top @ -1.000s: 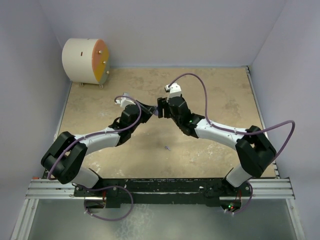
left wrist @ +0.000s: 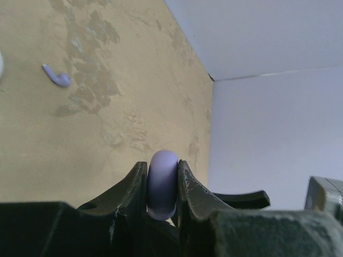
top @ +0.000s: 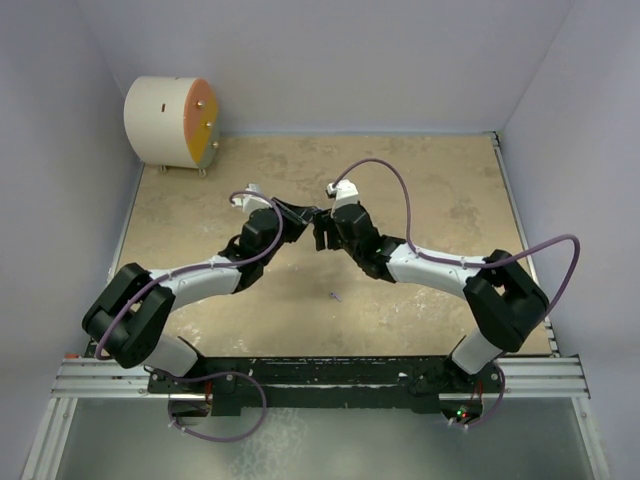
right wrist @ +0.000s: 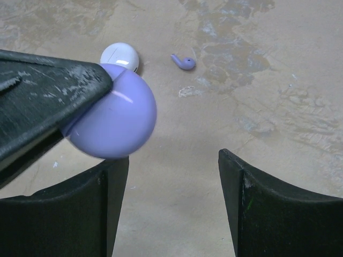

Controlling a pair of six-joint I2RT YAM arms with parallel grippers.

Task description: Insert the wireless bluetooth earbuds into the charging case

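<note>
A glossy purple charging case point(left wrist: 162, 184) is clamped between the fingertips of my left gripper point(top: 306, 215). Seen by the right wrist camera, the case point(right wrist: 120, 118) fills the upper left, beside a dark left-gripper finger; whether its lid is raised cannot be told. My right gripper stands open close by, its gap empty and the case off toward its left finger. On the table lies one purple earbud point(top: 335, 296), its stem and bud clear in the left wrist view point(left wrist: 57, 76). The other earbud cannot be made out.
A white rounded object point(right wrist: 120, 55) shows left of the earbud in the right wrist view, partly behind the case. At the back left stands a white drum-shaped container point(top: 160, 120). Most of the wooden table point(top: 440, 180) is bare.
My right gripper has shifted slightly left and frontward in the top view, now covering more of the case. The left arm and the loose earbud look unmoved.
</note>
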